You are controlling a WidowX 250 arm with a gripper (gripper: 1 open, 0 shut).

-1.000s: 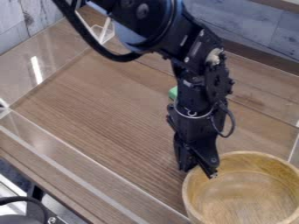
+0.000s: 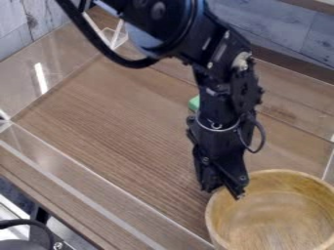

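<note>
My black gripper (image 2: pixel 222 178) points down at the far left rim of a tan bowl (image 2: pixel 271 220) at the bottom right of the camera view, its fingertips at or touching that rim. I cannot tell whether the fingers are closed on the rim or apart. A green object (image 2: pixel 194 103) is partly hidden behind my wrist.
The wooden table (image 2: pixel 104 132) is clear to the left of my arm. Clear edging runs along its left and near sides, and a grey wood-patterned wall (image 2: pixel 294 54) stands at the back. Cables lie at the lower left corner.
My gripper has shifted very slightly to the right over the last second; the bowl looks unchanged.
</note>
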